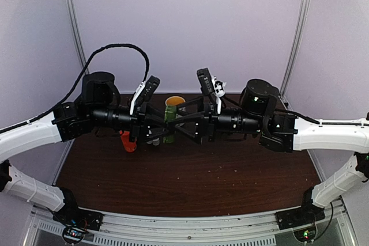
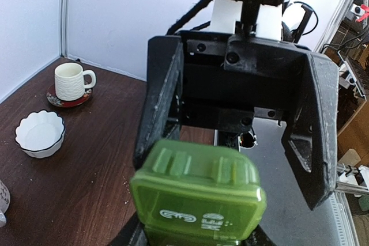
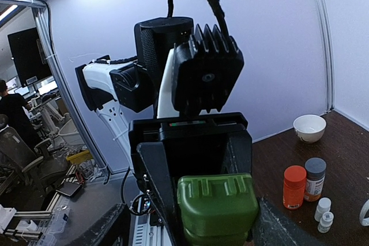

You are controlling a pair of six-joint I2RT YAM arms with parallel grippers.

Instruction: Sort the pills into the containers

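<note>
A green lidded box (image 1: 169, 123) hangs upright in mid-air between my two arms. My left gripper is shut on it, one finger (image 2: 134, 233) at either side. The box's ridged top and a side with white print face the left wrist view. From the opposite side, my right gripper reaches to the same box with its fingers (image 3: 109, 227) apart. In the right wrist view a gap shows between its left finger and the box, while the right finger is close to it; contact there is unclear. No pills are visible.
Behind the arms stand an orange bottle (image 3: 294, 187), a grey-lidded bottle (image 3: 315, 178) and two small white bottles (image 3: 324, 214). A white bowl (image 3: 309, 128), a fluted dish (image 2: 40, 133) and a cup (image 2: 72, 81) on a saucer sit on the table. The front tabletop (image 1: 190, 182) is clear.
</note>
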